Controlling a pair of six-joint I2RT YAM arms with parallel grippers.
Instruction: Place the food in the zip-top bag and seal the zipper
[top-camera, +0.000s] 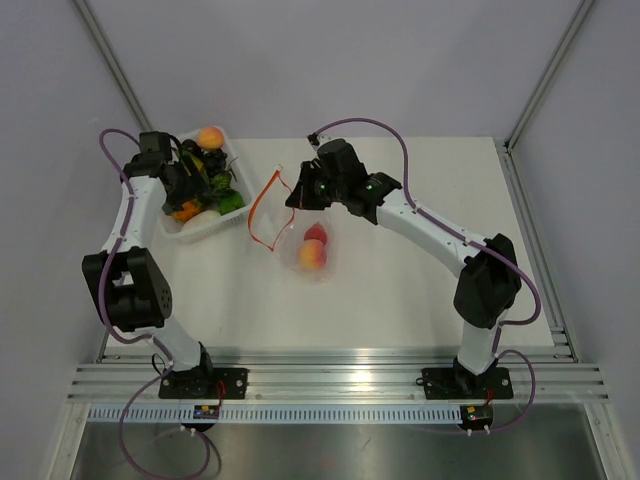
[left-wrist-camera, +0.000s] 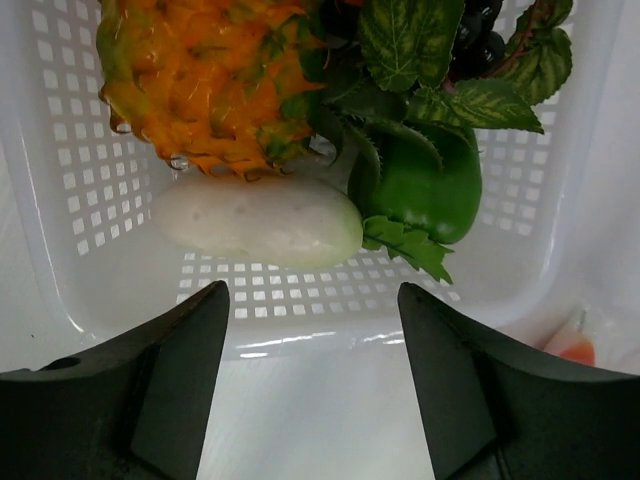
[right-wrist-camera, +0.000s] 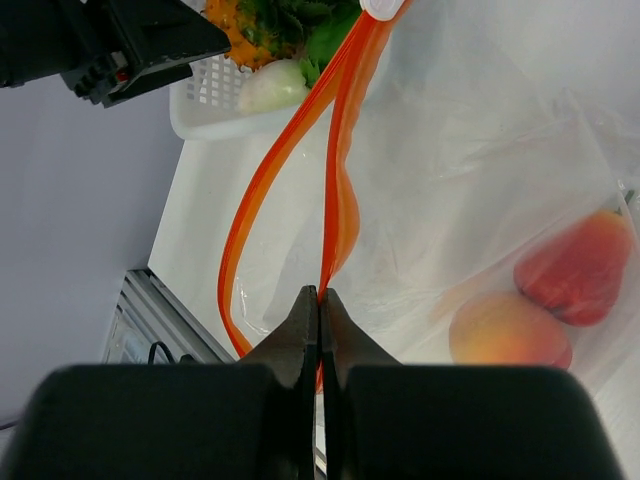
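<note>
In the left wrist view my left gripper is open with nothing between its fingers, above the near edge of a white basket (left-wrist-camera: 300, 338). Beyond its fingertips lie a long whitish vegetable (left-wrist-camera: 265, 220), a green pepper (left-wrist-camera: 430, 185) and an orange spiky fruit (left-wrist-camera: 205, 80). My right gripper is shut on the orange zipper edge (right-wrist-camera: 338, 215) of the clear bag (right-wrist-camera: 430, 200), whose mouth gapes. Inside the bag rest a peach (right-wrist-camera: 508, 332) and a red fruit (right-wrist-camera: 580, 270).
At the basket's far end sits an orange-coloured round fruit (top-camera: 210, 138), with dark grapes (left-wrist-camera: 485, 40) and leaves nearby. The white table (top-camera: 440, 280) is clear to the right of the bag and in front of it.
</note>
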